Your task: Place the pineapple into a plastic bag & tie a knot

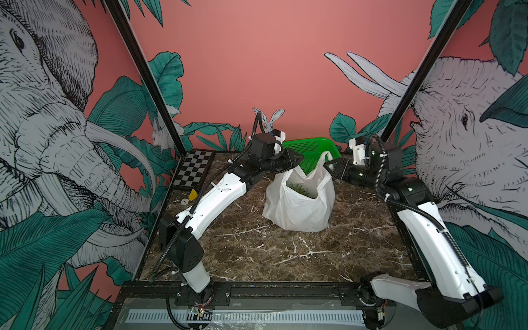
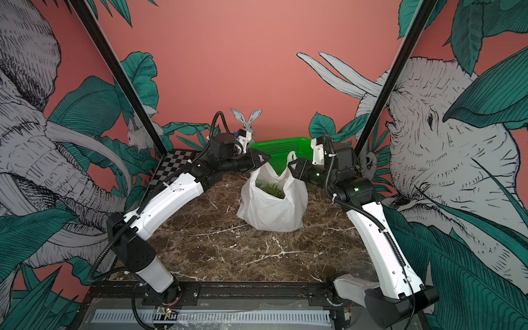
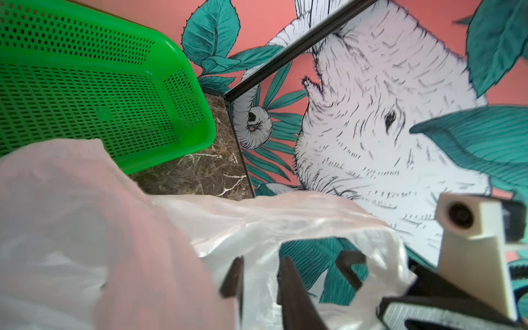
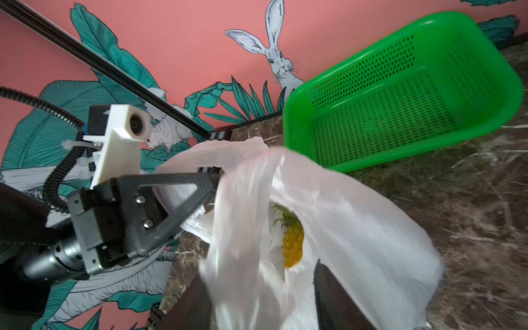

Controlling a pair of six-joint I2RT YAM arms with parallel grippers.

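Observation:
The white plastic bag (image 1: 301, 209) stands upright on the table, its mouth narrowed. Inside it lies the yellow pineapple (image 4: 293, 245), mostly hidden by the film; its green leaves (image 1: 299, 188) show through the mouth. At the bag's upper left edge is my left gripper, part open with film in and around its gap. My right gripper is at the upper right, its fingers apart and a blurred upright fold of film between them. Whether either grips the film firmly cannot be told. The two grippers' tips are close together above the mouth.
A green basket (image 4: 396, 110), empty, stands behind the bag against the back wall. At the table's left back corner lies a checkered board (image 1: 193, 169), with a small yellow piece (image 1: 193, 194) near it. The marble table (image 1: 258, 253) is clear in front.

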